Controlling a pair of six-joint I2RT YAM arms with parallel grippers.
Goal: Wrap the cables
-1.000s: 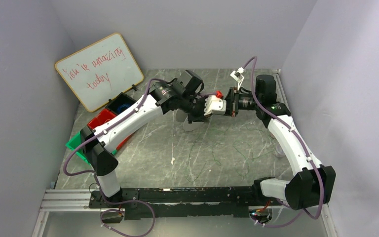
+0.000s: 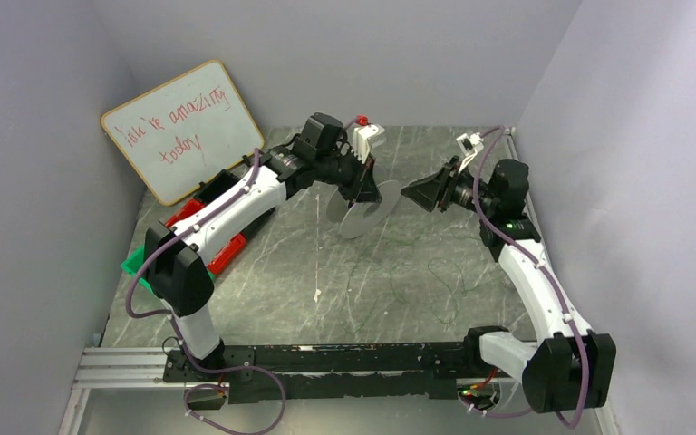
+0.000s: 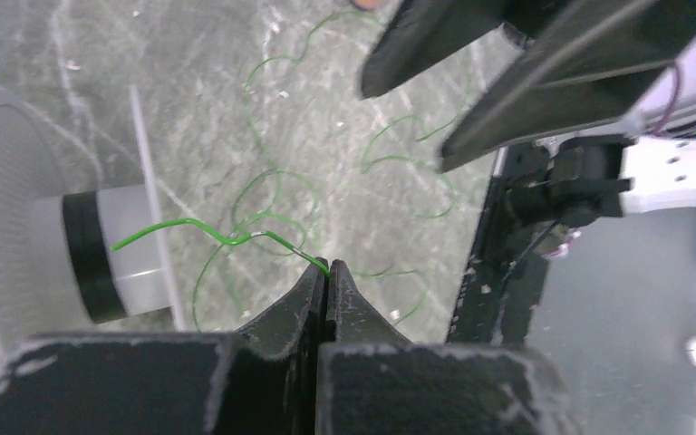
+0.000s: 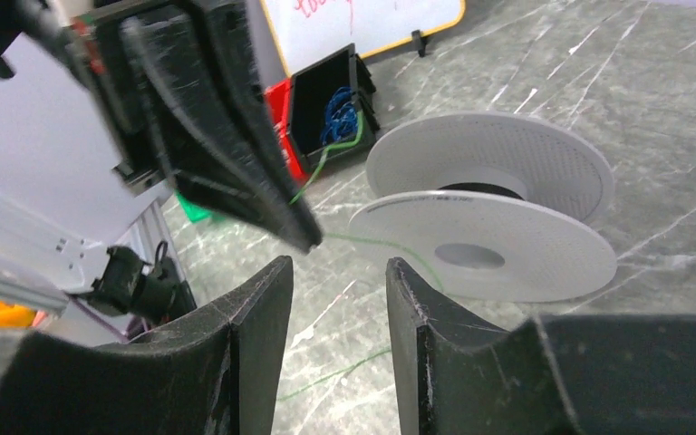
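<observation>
My left gripper is shut on a thin green cable (image 3: 195,224), whose free end sticks out over the grey spool (image 3: 4,217). In the top view it is above the spool (image 2: 373,216), at the middle of the table. My right gripper is open to the right of the spool, nothing between its fingers, facing the left gripper's fingers and the spool (image 4: 485,249). More thin green cable (image 2: 444,272) lies in loose loops on the marble table (image 2: 281,299).
A black bin (image 4: 313,104) with blue cable, a red bin (image 2: 228,256) and a green bin (image 2: 134,265) stand along the left side, by a whiteboard (image 2: 181,127). Grey walls bound the back and sides. The table's front middle is clear apart from cable.
My left gripper has moved back and left with the cable. My right gripper has drawn away to the right, opening a gap between the two.
</observation>
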